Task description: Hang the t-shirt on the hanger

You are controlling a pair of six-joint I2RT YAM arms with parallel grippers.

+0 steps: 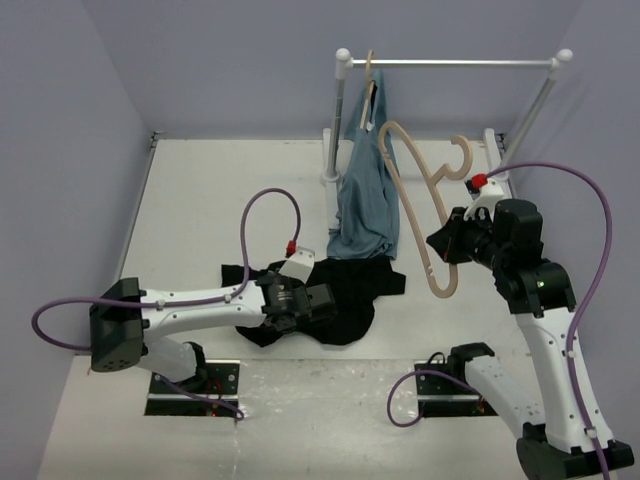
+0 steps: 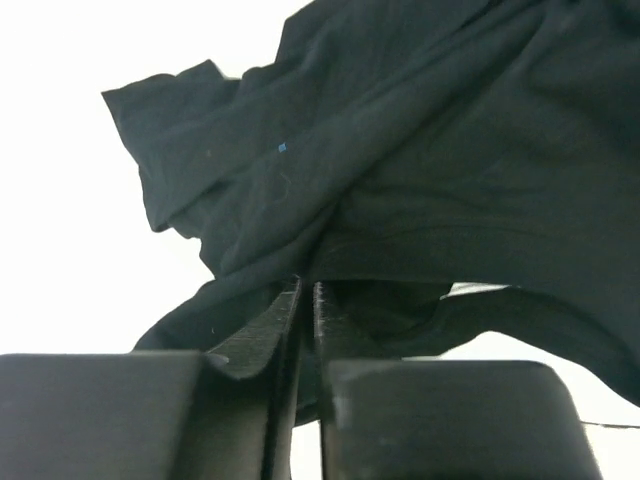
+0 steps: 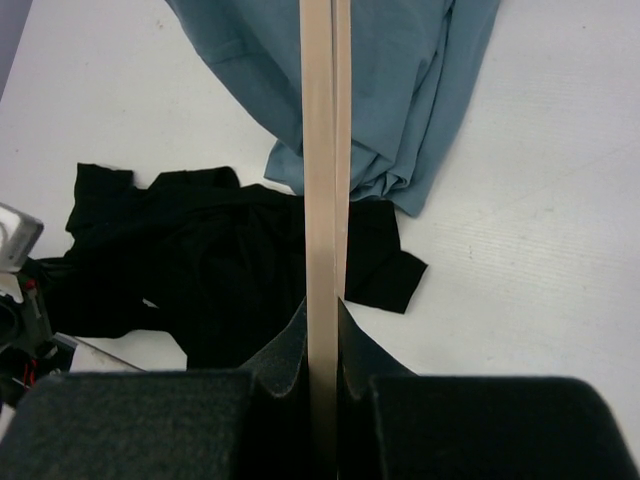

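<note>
The black t shirt (image 1: 350, 285) lies crumpled on the table in front of the left arm. In the left wrist view my left gripper has its fingers almost together at a fold of the t shirt. Creases run into the fingertips, so the cloth appears pinched there. From above, the arm hides these fingers. On the right, a wooden hanger (image 1: 412, 195) is held raised and tilted, its hook toward the back. My right gripper is shut on the hanger's bar, which stands upright through the right wrist view.
A white rack (image 1: 455, 63) spans the back right. A blue-grey garment (image 1: 367, 205) hangs on it from another hanger (image 1: 367, 90), its lower end close to the t shirt. The back left of the table (image 1: 220, 200) is clear.
</note>
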